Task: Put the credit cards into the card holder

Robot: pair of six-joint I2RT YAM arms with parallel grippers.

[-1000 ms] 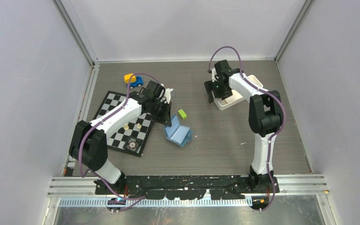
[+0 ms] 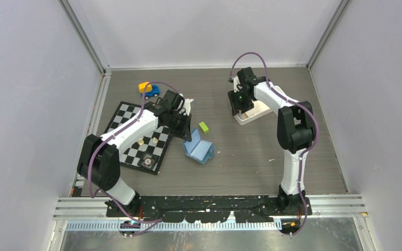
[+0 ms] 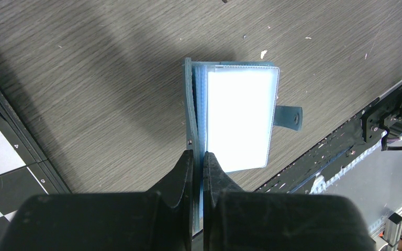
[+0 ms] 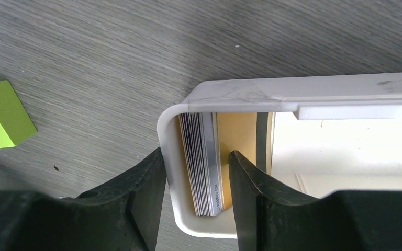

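The blue card holder (image 2: 201, 149) stands spread on the table, and my left gripper (image 2: 188, 138) is shut on its upright cover. From the left wrist view, the pinched cover (image 3: 190, 110) runs between the fingers, with a clear sleeve page (image 3: 241, 115) lying beside it. Several cards on edge (image 4: 201, 164) and an orange card (image 4: 241, 130) lean in one end of the white tray (image 4: 356, 141). My right gripper is open around that end: one finger outside the end wall, the other inside against the orange card.
A green block (image 4: 5, 115) lies between the holder and the tray. The chessboard (image 2: 136, 146) is under the left arm, a toy truck (image 2: 149, 90) behind it. Table right of the holder is clear.
The tray has slid a little to the left and toward the front, together with my right gripper. The left arm and the card holder have stayed put.
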